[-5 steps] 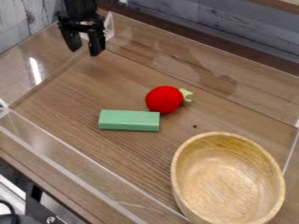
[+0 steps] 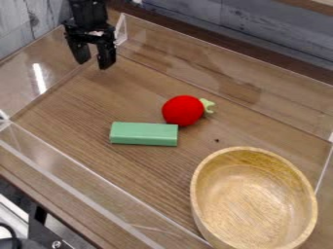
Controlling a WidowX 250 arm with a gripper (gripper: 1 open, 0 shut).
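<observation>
My dark gripper (image 2: 92,51) hangs at the upper left, over the far left part of the wooden table; its fingers are small and dark, and I cannot tell if they are open or shut. A red tomato-like object (image 2: 184,111) with a pale green stem lies near the centre. A green block (image 2: 144,133) lies below and left of it. A pale wooden bowl (image 2: 252,200) sits at the lower right.
The left half of the table (image 2: 72,117) is mostly bare, as is the upper right. A grey plank wall (image 2: 247,19) runs along the back. Dark cables show at the bottom left corner.
My gripper has shifted very slightly at the upper left. The tomato, block and bowl are where they were.
</observation>
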